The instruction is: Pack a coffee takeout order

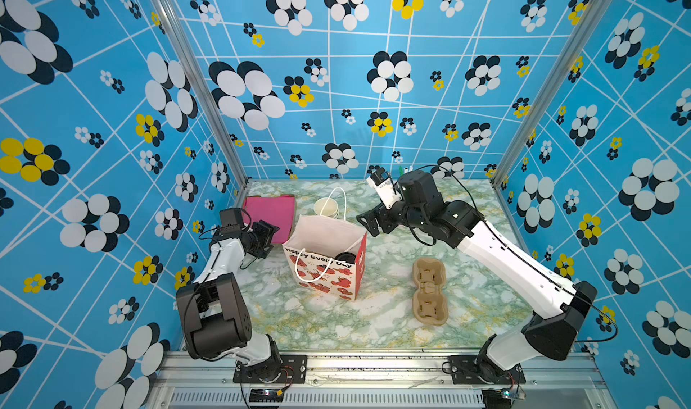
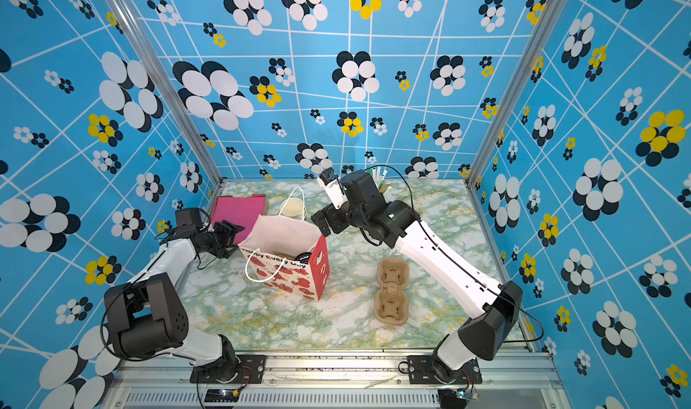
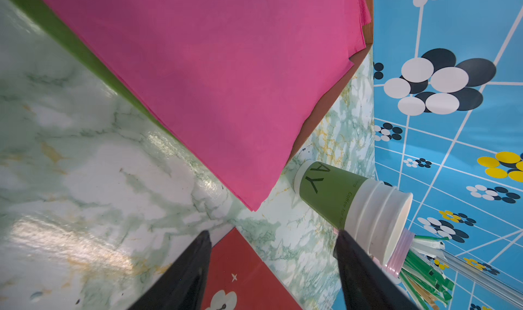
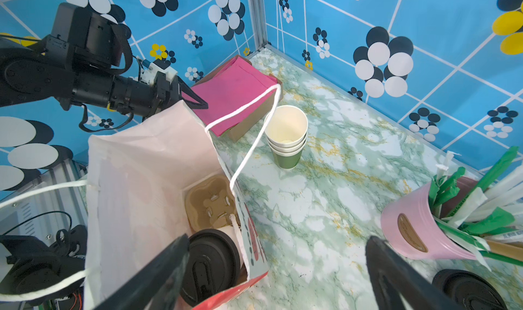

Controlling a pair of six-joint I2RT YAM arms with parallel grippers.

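Note:
A paper bag (image 1: 327, 258) with strawberry print stands upright on the table; inside it a black-lidded cup (image 4: 209, 266) and a brown cup carrier (image 4: 209, 201) show. Pink napkins (image 3: 218, 75) fill a box at the back left, and my left gripper is at the near side of them, its fingers parted and empty. My right gripper is open, nothing between its fingers, just right of the bag's top. Behind the bag sits a stack of green and white cups (image 4: 287, 130). Another cup carrier (image 1: 430, 291) lies flat on the table, right of the bag.
A pink pot (image 4: 419, 222) of wrapped straws stands at the back right, a black lid (image 4: 471, 291) close to it. One white bag handle (image 4: 256, 130) arches above the rim. Front left and far right, the table is clear.

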